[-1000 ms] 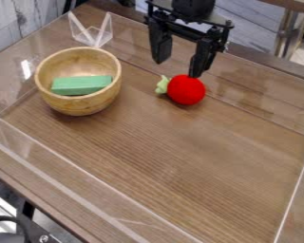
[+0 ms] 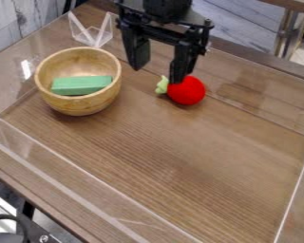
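Observation:
The black gripper (image 2: pixel 159 68) hangs from the top centre, open, its two fingers spread above the table, left of and above a red round object (image 2: pixel 185 91) with a small pale green top. A wooden bowl (image 2: pixel 96 101) at the left holds a light green block (image 2: pixel 80 84). Nothing shows between the fingers.
The wooden table (image 2: pixel 180 180) is clear across the front and right. A pale object stands at the upper left behind the bowl. A wooden ledge (image 2: pixel 288 6) is at the top right, and a black cable lies at the lower left.
The red object and the bowl look unmoved.

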